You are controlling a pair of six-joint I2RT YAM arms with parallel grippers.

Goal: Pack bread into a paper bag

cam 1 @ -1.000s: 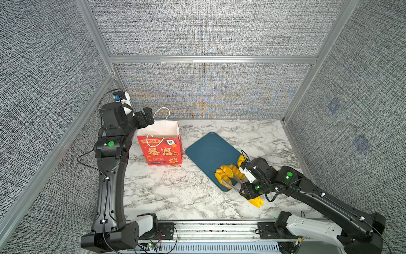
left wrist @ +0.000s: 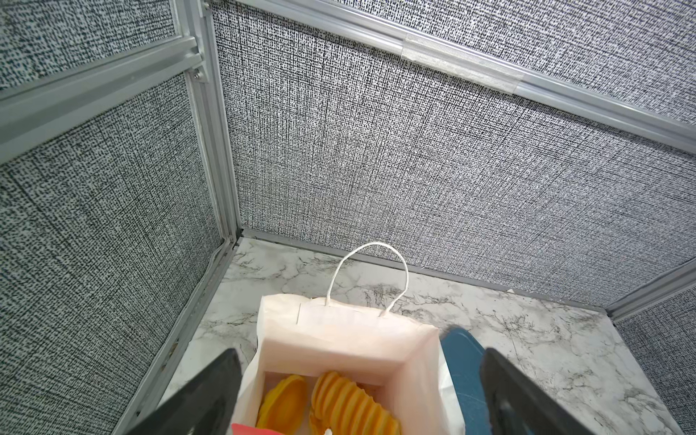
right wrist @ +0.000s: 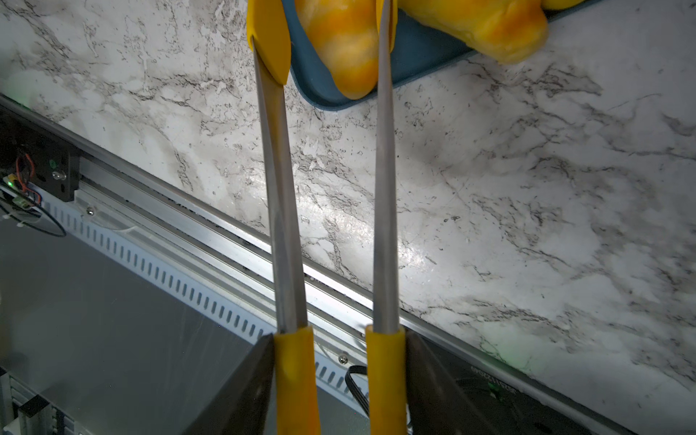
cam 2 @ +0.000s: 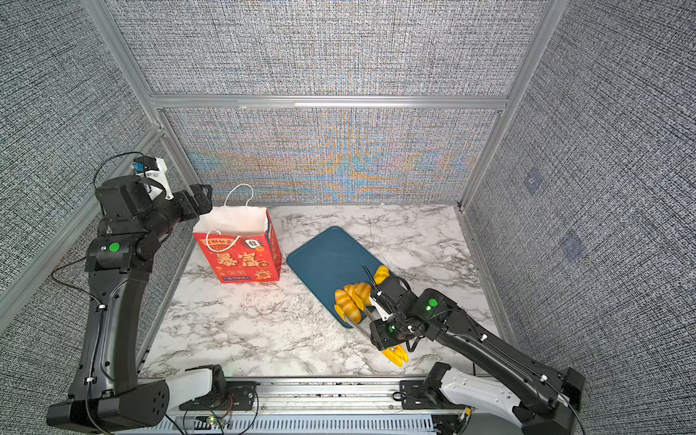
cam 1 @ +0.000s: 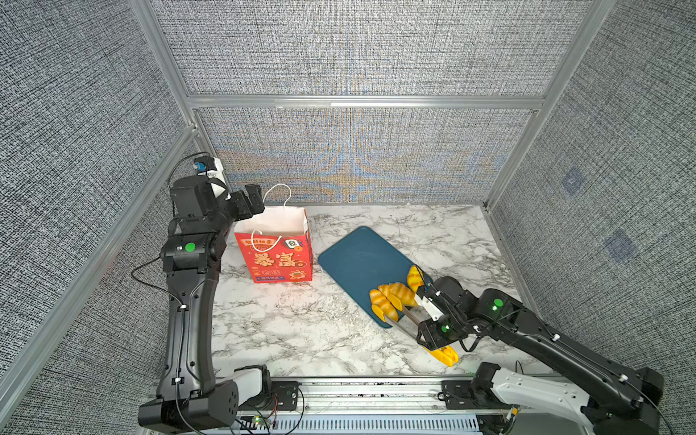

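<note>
Tongs with yellow tips and handles (right wrist: pixel 296 377) sit between the fingers of my right gripper, whose fingers stand open. Their spread tips straddle a glossy croissant (right wrist: pixel 340 43) at the lower corner of the blue tray (cam 1: pixel 359 253). A second bread piece (right wrist: pixel 482 25) lies beside it and a third (cam 1: pixel 415 277) is partly behind the right gripper. Upright on the left stands the red paper bag (cam 1: pixel 275 250), open at the top. Inside it the left wrist view shows yellow bread (left wrist: pixel 355 409). My left gripper (cam 1: pixel 248 201) is open and empty at the bag's upper left.
A white looped handle (left wrist: pixel 368 250) rises from the bag's far rim. Bare marble table (cam 1: pixel 319 333) lies between bag, tray and front rail (cam 1: pixel 377 388). The tray's far half is empty.
My right gripper and the tongs have shifted slightly toward the front right. The left arm and the bag have stayed put.
</note>
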